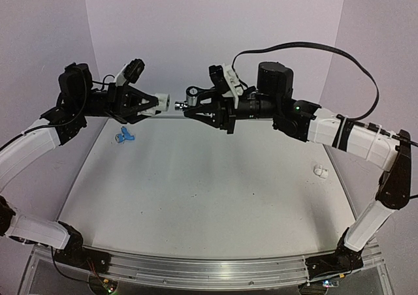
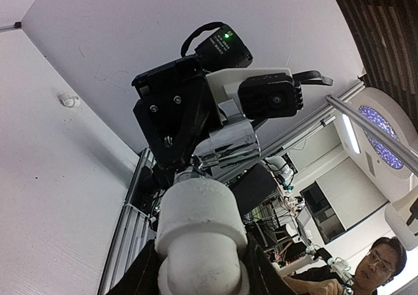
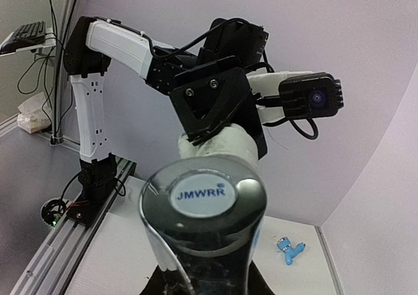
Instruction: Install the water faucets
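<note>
High over the table, a white pipe fitting (image 2: 201, 226) has my left gripper (image 1: 149, 106) shut on it, its open end turned right in the top view. Facing it, my right gripper (image 1: 199, 107) is shut on a chrome faucet (image 3: 204, 210) with a "JMWRR" cap. The faucet's threaded end (image 1: 180, 106) points left at the fitting. In the top view a small gap separates the two, roughly in line. From the left wrist, the faucet (image 2: 228, 143) appears just beyond the fitting's top, where overlap hides the exact spacing.
On the table (image 1: 202, 197) a blue fitting (image 1: 124, 135) lies at the back left, and another white fitting (image 1: 321, 171) lies near the right edge. Between them the tabletop is clear. A person (image 2: 379, 265) sits in the background.
</note>
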